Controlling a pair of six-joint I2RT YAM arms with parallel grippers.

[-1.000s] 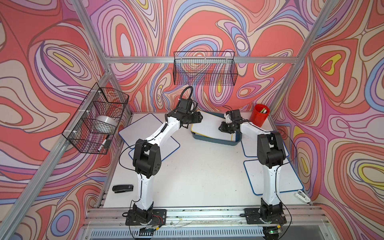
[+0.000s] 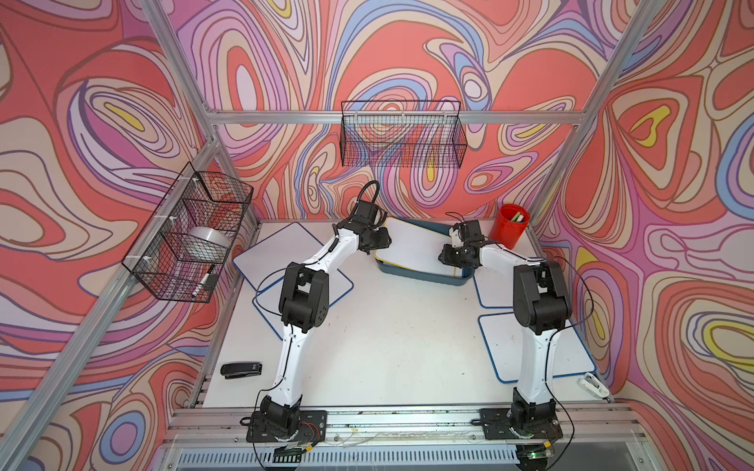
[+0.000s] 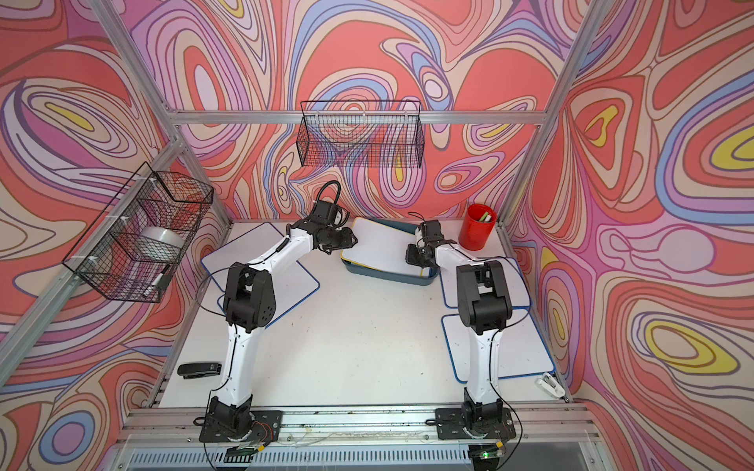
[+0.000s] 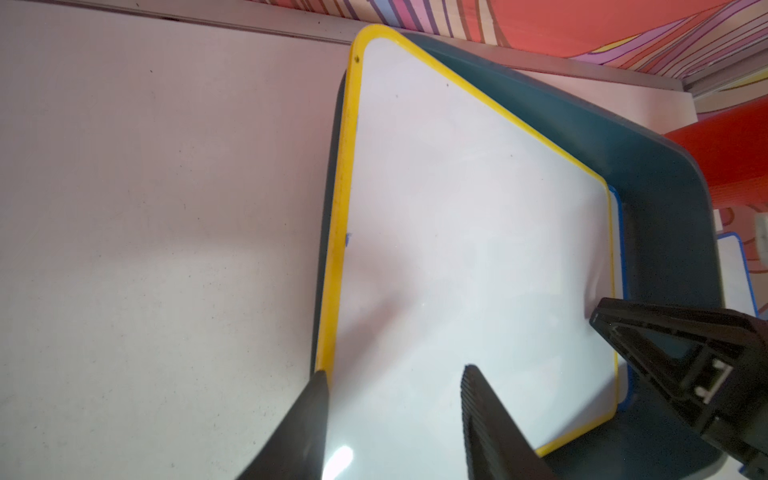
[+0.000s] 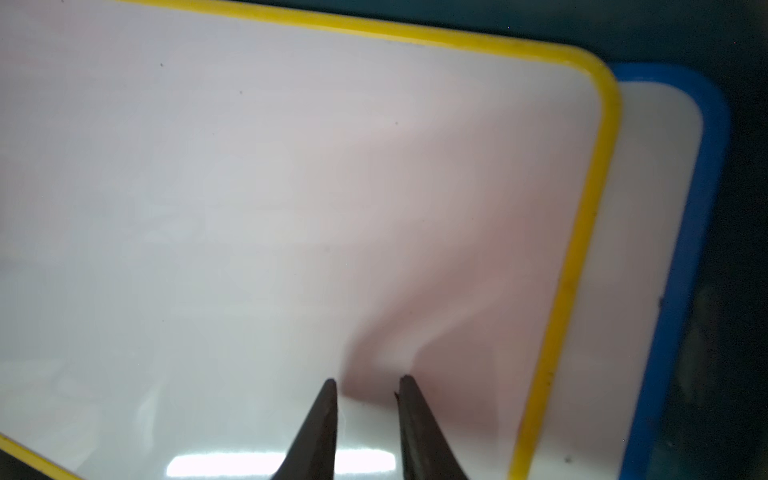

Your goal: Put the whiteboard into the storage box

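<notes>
A yellow-rimmed whiteboard (image 4: 472,240) lies over a blue-rimmed whiteboard (image 5: 640,240) inside the dark teal storage box (image 4: 672,208), its left edge along the box's left rim. My left gripper is open at that left edge, one finger by the yellow rim, the other over the white surface. My right gripper hangs part open at the right end of the board, fingertips low over the white surface beside the yellow rim, nothing seen between them.
Other whiteboards (image 2: 290,251) lie left and right of the box. A red bucket (image 2: 509,227) stands at the back right. Wire baskets (image 2: 402,137) hang on a frame. The front middle of the table is clear.
Over the last second my left gripper has moved down and slightly back-left toward the board's left edge. My right gripper has moved slightly rightward and toward the front.
</notes>
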